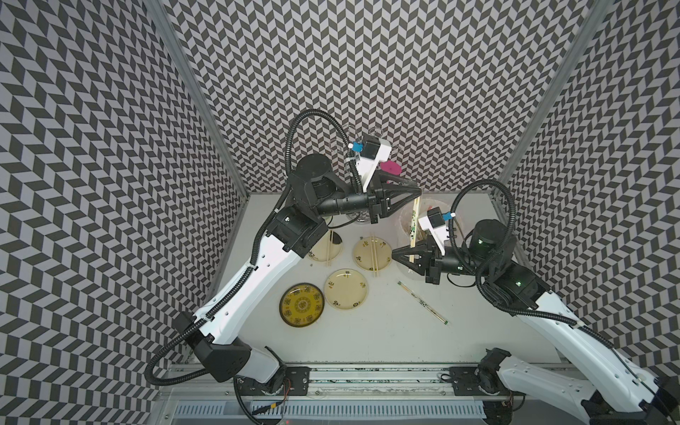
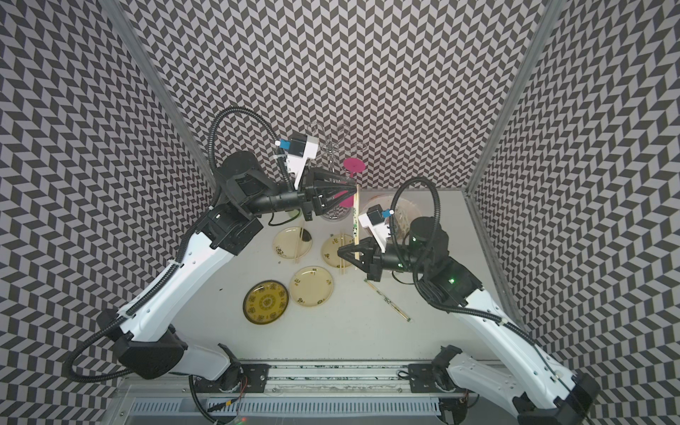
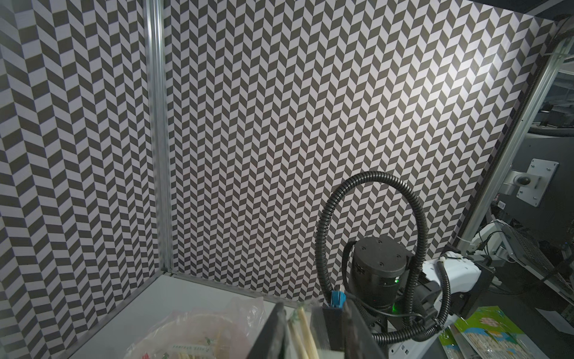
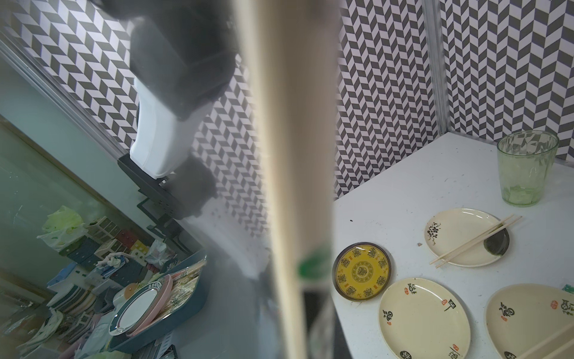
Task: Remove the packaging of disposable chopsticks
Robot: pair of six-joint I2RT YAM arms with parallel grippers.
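A pair of chopsticks, with a patterned wrapper along part of it, stands nearly upright between my grippers, close up and blurred in the right wrist view. My left gripper is at its top end, with pale sticks showing between its blurred fingers in the left wrist view; how far it is closed is unclear. My right gripper is shut at the lower part of the chopsticks. Another wrapped pair lies on the table at the front right.
Plates stand centre-left, two carrying bare chopsticks; a dark yellow plate is at front left. A green cup and a pink item stand behind. A clear plastic container is at back right. The table's front middle is clear.
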